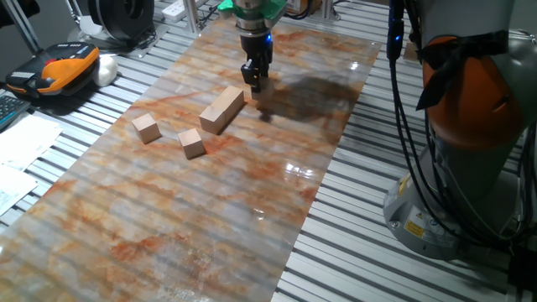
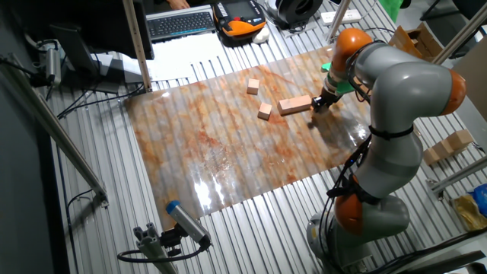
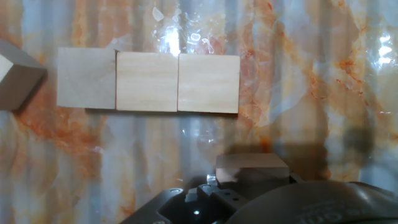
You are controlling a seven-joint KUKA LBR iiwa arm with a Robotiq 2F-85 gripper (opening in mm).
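A light wooden cube [image 3: 252, 160] shows at the bottom of the wrist view, flanked closely by the fingertips of my gripper, which appears shut on it. It looks larger than the other cubes there, as if raised above the table. In exterior view 1 this cube [image 1: 263, 86] is partly hidden by my black gripper [image 1: 257, 84], just beyond a row of wooden cubes [image 1: 222, 110]. The wrist view shows three cubes [image 3: 147, 81] side by side in that row. Two loose cubes, one left [image 1: 146, 128] and one nearer [image 1: 191, 143], sit apart from it.
The marbled board [image 1: 168, 226] is bare over its near part. An orange and black device [image 1: 57, 69] stands beyond its left edge, near papers [image 1: 29, 138]. The robot's base [image 1: 428, 218] stands at the right. More wooden blocks [image 2: 449, 147] lie off the board.
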